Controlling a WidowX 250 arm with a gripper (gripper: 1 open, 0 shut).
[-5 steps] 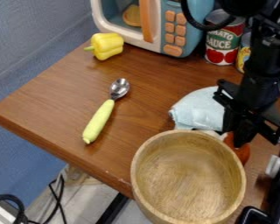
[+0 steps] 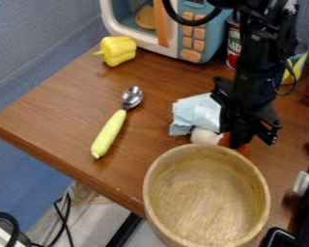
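Note:
The black gripper (image 2: 247, 123) hangs low at the right, just behind the wooden bowl (image 2: 207, 198), beside a pale blue cloth (image 2: 195, 113). Below it, a white rounded item (image 2: 205, 137) and a red item show behind the bowl's rim, partly hidden. Whether the fingers are open or shut, or hold anything, is hard to see.
A spoon with a yellow handle (image 2: 109, 130) lies on the wooden table (image 2: 61, 111). A yellow pepper (image 2: 116, 50) and toy microwave (image 2: 154, 24) stand at the back, with cans (image 2: 234, 39) behind the arm. The table's left part is mostly clear.
The gripper has shifted left and up a little, over the cloth's right part. More of the white item shows, and less of the red one.

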